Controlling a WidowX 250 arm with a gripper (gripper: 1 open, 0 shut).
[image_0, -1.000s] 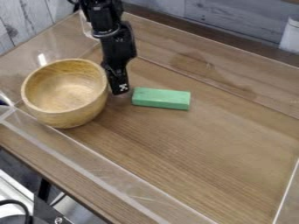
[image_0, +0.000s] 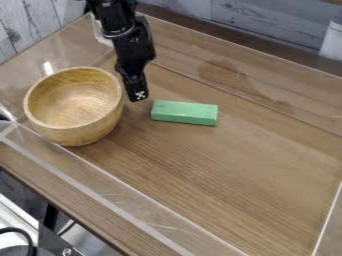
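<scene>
A round wooden bowl (image_0: 70, 112) rests on the left of the table. To its right lies a green rectangular block (image_0: 185, 112). My black gripper (image_0: 138, 92) is low at the bowl's upper right rim, between the bowl and the block, a short way from the block. It looks shut, with nothing visible between its fingers.
The wooden table (image_0: 241, 180) is clear at the right and front. A white cylindrical object (image_0: 334, 38) stands at the back right corner. Grey plank walls line the back.
The gripper has shifted only very slightly beside the bowl. The bowl and the green block look unmoved.
</scene>
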